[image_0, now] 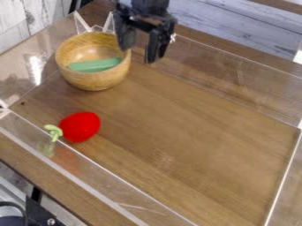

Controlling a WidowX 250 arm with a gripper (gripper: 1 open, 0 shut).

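My gripper [139, 42] is high at the top of the view, just right of and above a wooden bowl [106, 79], blurred, its fingers apart. A green oblong object [92, 66] lies in the bowl. Below the bowl, at the lower left, lies a red object [80, 126] with a green stem-like tip.
The wooden tray floor [195, 132] is clear at the middle and right. Clear walls edge the tray at left, right and back.
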